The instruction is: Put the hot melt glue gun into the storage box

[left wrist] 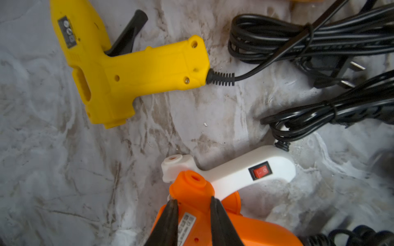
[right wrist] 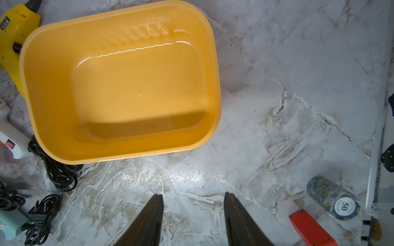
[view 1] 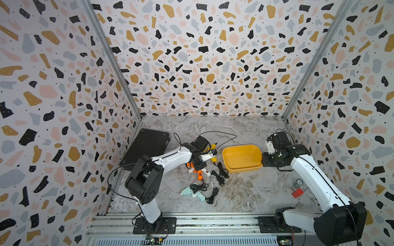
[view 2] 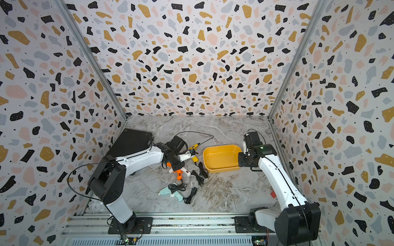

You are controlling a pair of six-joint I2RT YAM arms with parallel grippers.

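Observation:
Several hot melt glue guns lie on the marble table: a yellow one, a white one, an orange one and a teal one. In the left wrist view my left gripper is over the orange gun, its fingers partly apart with the orange body between and beneath them. Whether they press on it does not show. The storage box, a yellow-orange tray, stands empty to the right of the guns. Beside its right end, my right gripper is open above bare table.
Bundled black cords lie between the guns and box. A black panel rests at the left. A red item and a small cylinder lie at the right. Bare table surrounds the box at back and front.

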